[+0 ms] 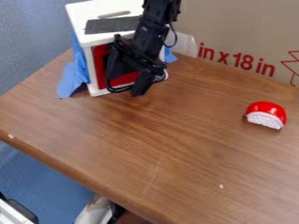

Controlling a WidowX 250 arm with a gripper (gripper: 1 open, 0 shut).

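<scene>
My black gripper [131,74] is at the front of a white box [86,17] with a red front panel [100,67] at the back left of the wooden table. It partly covers the red panel. I cannot tell whether its fingers are open or shut, or what is between them. Blue cloth [72,74] lies under and beside the box.
A red piece with a white bristly or textured edge [264,112] lies at the right of the table. The middle and front of the table [152,157] are clear. A cardboard panel [239,35] stands behind, and the table's left edge drops to a blue floor.
</scene>
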